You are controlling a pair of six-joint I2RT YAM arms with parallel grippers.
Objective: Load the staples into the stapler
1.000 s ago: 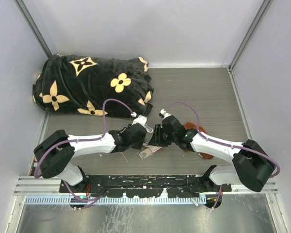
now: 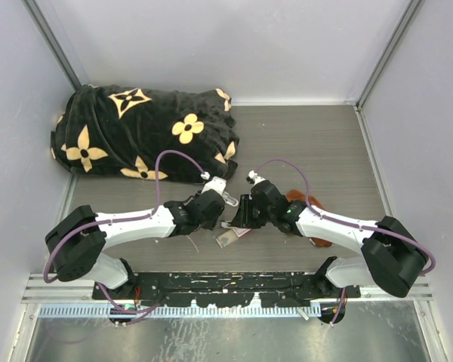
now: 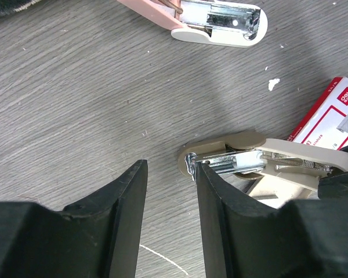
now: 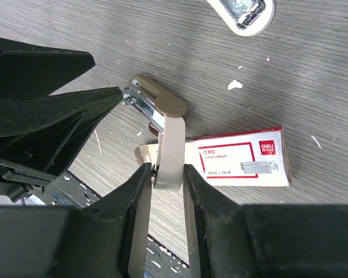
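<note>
A small beige and brown stapler (image 4: 173, 145) is pinched at its beige end by my right gripper, which is shut on it. The stapler's brown end and metal rail (image 3: 226, 161) point toward my left gripper. That gripper stands part open, with no object visible between its fingers. One left fingertip (image 4: 113, 95) is right by the metal end; whether they touch I cannot tell. Below the stapler, the red and white staple box (image 4: 238, 156) lies flat on the table. Staples inside the stapler cannot be made out clearly.
A pink and white stapler (image 3: 220, 23) lies farther back, its metal part exposed. The dark flowered blanket (image 2: 147, 132) fills the back left. A brown item (image 2: 317, 204) is partly hidden behind the right arm. Bare table (image 2: 309, 136) extends at the back right.
My left gripper has shifted slightly left, away from the right gripper. The right arm has stayed in place.
</note>
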